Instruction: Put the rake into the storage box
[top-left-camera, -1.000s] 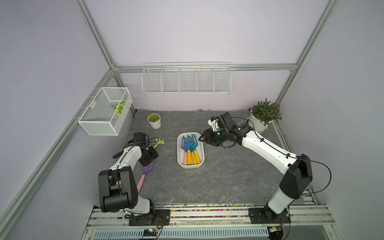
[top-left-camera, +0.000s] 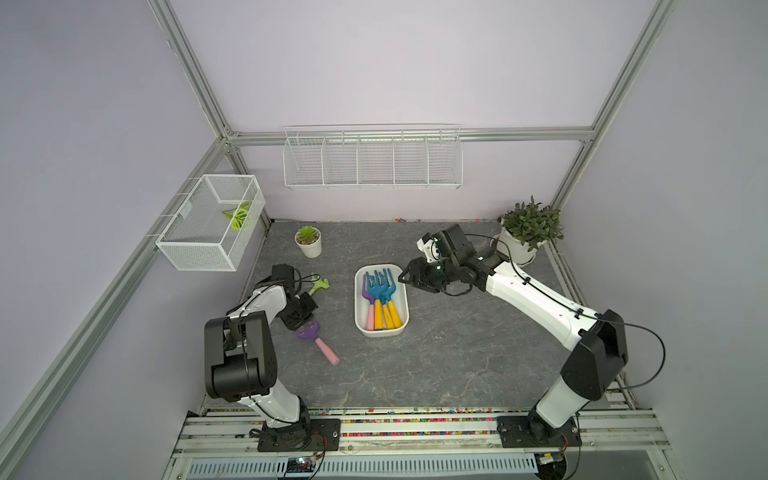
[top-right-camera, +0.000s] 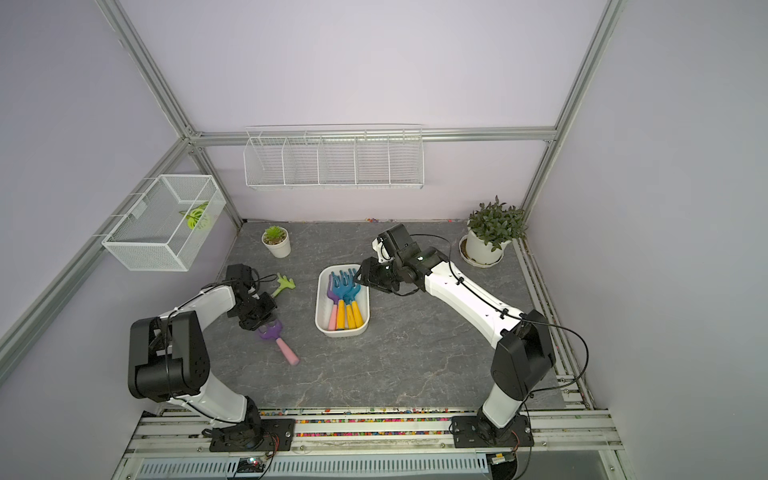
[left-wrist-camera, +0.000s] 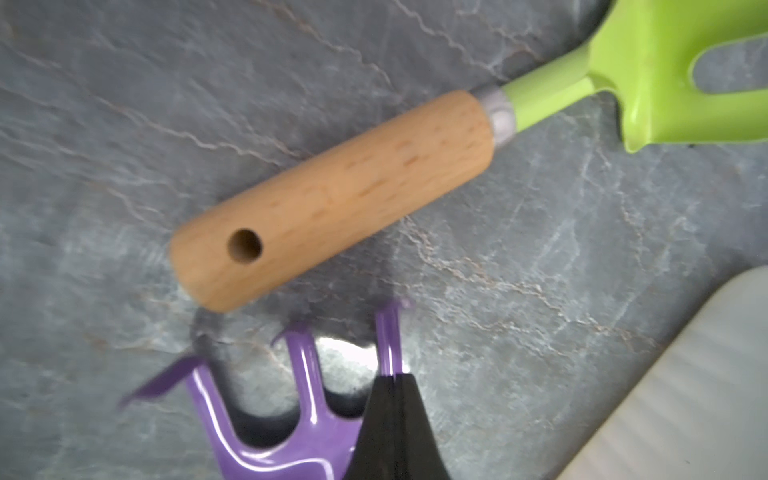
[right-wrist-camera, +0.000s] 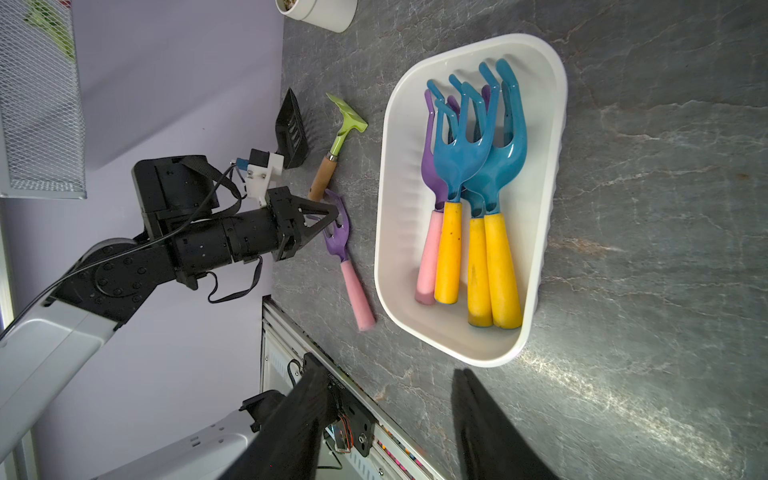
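A purple rake with a pink handle lies on the left of the table. My left gripper is shut, its tips at the rake's right tine; I cannot tell whether anything is between them. A green tool with a wooden handle lies beside the rake. The white storage box holds several blue and purple tools with yellow or pink handles. My right gripper hangs at the box's right, fingers apart and empty.
A small potted succulent stands at the back left, a larger plant at the back right. A mesh basket hangs on the left wall. The table's front middle is clear.
The purple rake has swung round, its pink handle moving rightward and now pointing to the front right. My left arm has shifted slightly; the right looks still.
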